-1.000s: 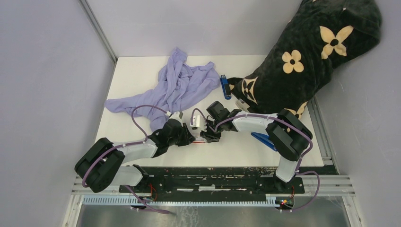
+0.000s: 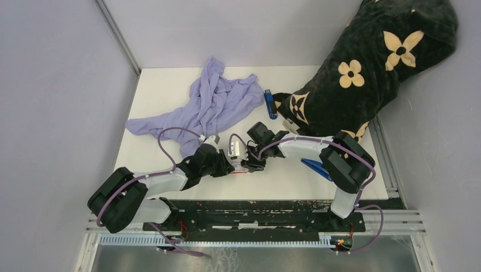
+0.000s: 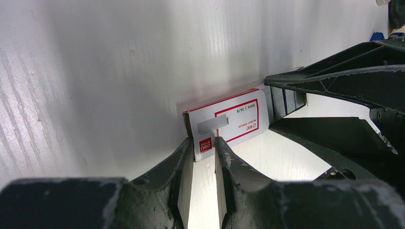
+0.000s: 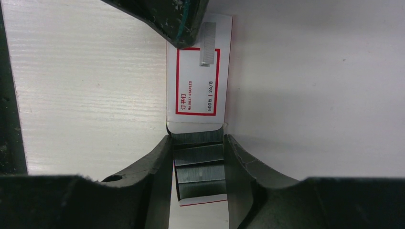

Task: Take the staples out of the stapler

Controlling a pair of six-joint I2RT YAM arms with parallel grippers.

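A white, red-edged staples box [image 4: 196, 95] lies at the table's middle, a short silver staple strip [image 4: 207, 44] resting on its top. My right gripper is shut on the box's inner tray [image 4: 199, 172], which sticks out with rows of staples. My left gripper is at the box's other end, part open, its fingertips close to the box's end; whether they touch it I cannot tell. A blue stapler [image 2: 270, 105] lies at the back; another long blue object [image 2: 316, 168] lies right, partly under the right arm.
A lavender cloth [image 2: 210, 107] covers the back left. A dark flowered cushion [image 2: 363, 68] fills the back right, with a small pale object [image 2: 289, 124] beside it. Bare table [image 2: 283, 184] shows along the front.
My left gripper has shifted very slightly toward the front edge over the last second. Otherwise the scene looks the same.
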